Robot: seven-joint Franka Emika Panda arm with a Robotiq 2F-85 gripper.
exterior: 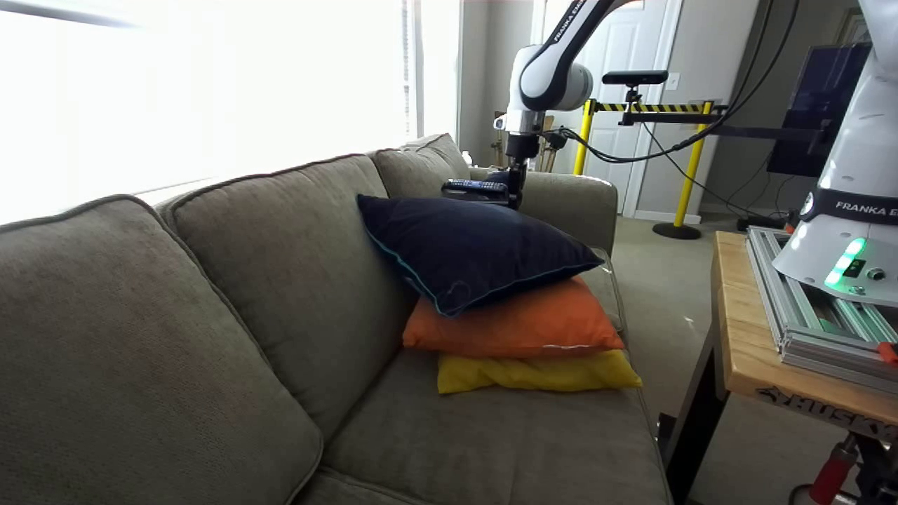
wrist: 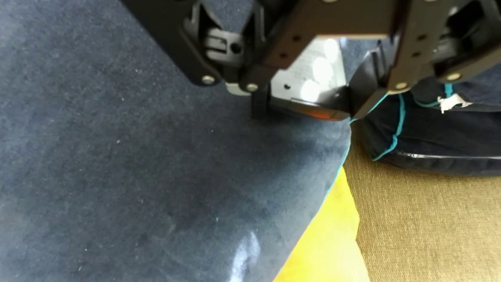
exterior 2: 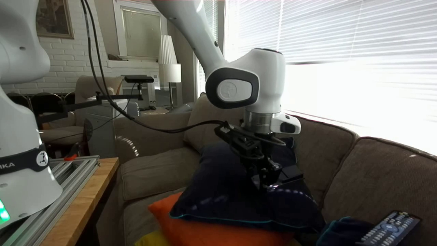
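Observation:
My gripper is shut on a glossy object (wrist: 315, 75) with bright reflections and an orange tint along its lower edge; what it is, I cannot tell. Its fingers (wrist: 368, 87) stand apart on either side of it. Directly beneath lies a navy pillow (wrist: 164, 178) with teal piping. In exterior view 2 the gripper (exterior 2: 264, 180) is low over this pillow (exterior 2: 229, 196), and a dark, shiny-edged piece (exterior 2: 291, 174) juts out beside it. Seen from exterior view 1, the pillow (exterior: 480, 248) hides the fingertips.
Under the navy pillow are an orange pillow (exterior: 522, 324) and a yellow one (exterior: 539, 372), stacked on the sofa (exterior: 471, 446). A remote (exterior 2: 391, 229) rests on dark fabric at the sofa's far end. The front seat area is clear. The robot's table (exterior: 758, 337) stands alongside.

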